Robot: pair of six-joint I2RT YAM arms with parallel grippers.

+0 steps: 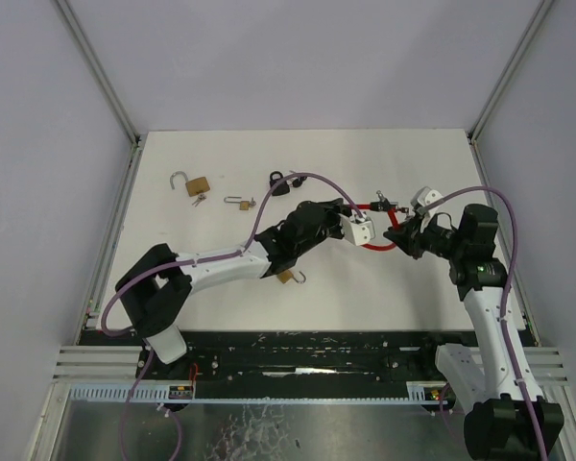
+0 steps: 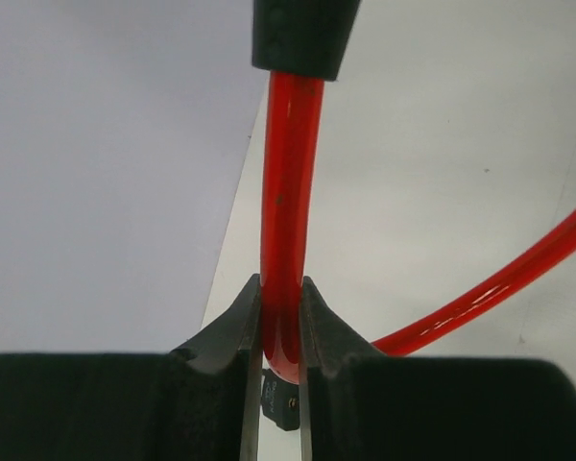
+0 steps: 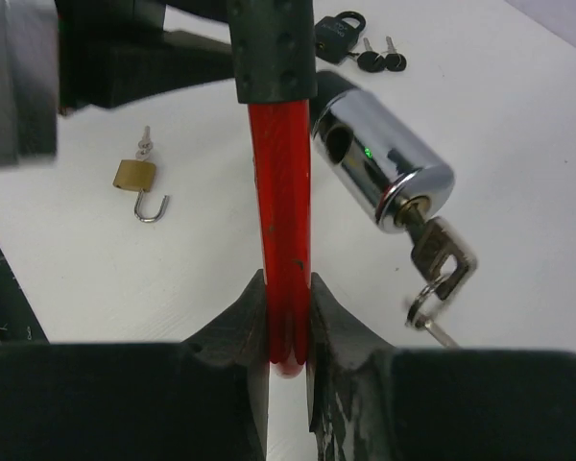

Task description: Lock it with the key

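Observation:
The red cable lock forms a loop above the table, its red cable (image 1: 378,247) hanging between both grippers. My left gripper is shut on the red cable (image 2: 290,182), near a black sleeve. Over to the right, my right gripper is also shut on the red cable (image 3: 281,192), below another black sleeve (image 3: 274,48). The silver lock cylinder (image 3: 384,154) is beside that sleeve in the right wrist view, with a key (image 3: 444,254) in its end. I cannot tell whether the cable end sits in the cylinder.
A black padlock (image 1: 279,183) with black-headed keys (image 1: 300,181) lies at the back. Brass padlocks, one large (image 1: 198,186) and one small (image 1: 246,205), lie to the left; another (image 1: 286,276) is below the left arm. The table's right side is mostly clear.

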